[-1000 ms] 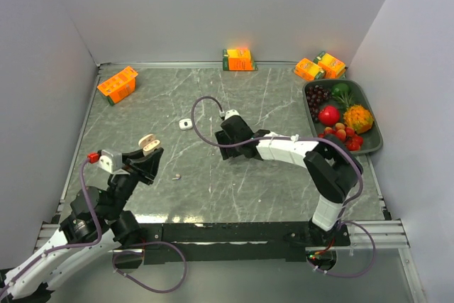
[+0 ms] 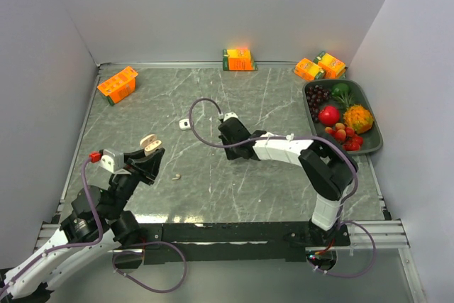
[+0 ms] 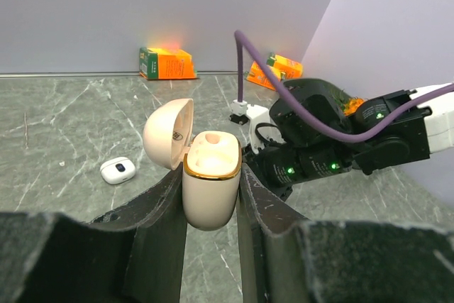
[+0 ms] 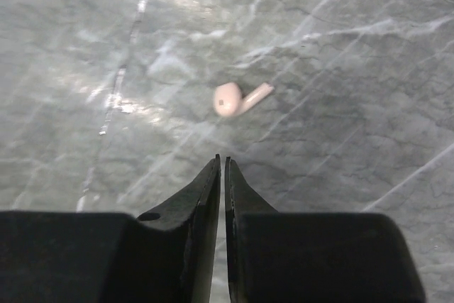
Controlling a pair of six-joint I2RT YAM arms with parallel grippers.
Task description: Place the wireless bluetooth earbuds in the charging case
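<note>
My left gripper is shut on the open charging case (image 3: 211, 182), held upright with its lid (image 3: 167, 133) raised, at lower left of the top view. My right gripper is low over the marble table, fingertips together; nothing shows between them. A pale earbud (image 4: 228, 98) lies on the table just beyond those fingertips in the right wrist view; in the top view an earbud (image 2: 176, 177) lies right of the case.
A small white object (image 2: 185, 124) lies mid-table. Orange boxes (image 2: 238, 59) stand along the back and left, and a fruit tray (image 2: 376, 129) is at right. The front-middle table (image 2: 234, 196) is clear.
The right arm has shifted slightly in the top view. The left gripper and case look almost unchanged.
</note>
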